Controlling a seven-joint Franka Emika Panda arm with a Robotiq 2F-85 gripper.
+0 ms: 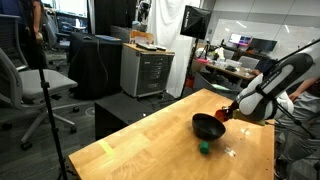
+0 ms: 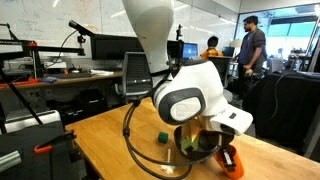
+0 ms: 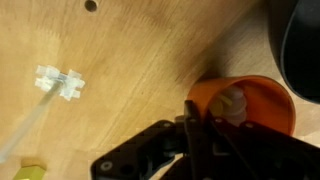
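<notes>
An orange cup [image 3: 245, 98] is gripped at its rim by my gripper, whose fingers are shut on the wall. Pale, rounded pieces lie inside the cup in the wrist view. Right beside it stands a black bowl [image 1: 208, 127]; its dark wall [image 3: 300, 45] fills the wrist view's upper right corner. From exterior view 2, the cup [image 2: 231, 164] appears tilted, next to the bowl [image 2: 193, 140]. Whether the cup touches the table or the bowl, I cannot tell.
A green block [image 1: 204, 148] lies on the table close to the bowl. White tape [image 3: 60, 82] holds a pale strip to the wood, and a yellow item [image 3: 30, 173] shows at the wrist view's lower left edge. The table's left part [image 1: 130, 150] is clear.
</notes>
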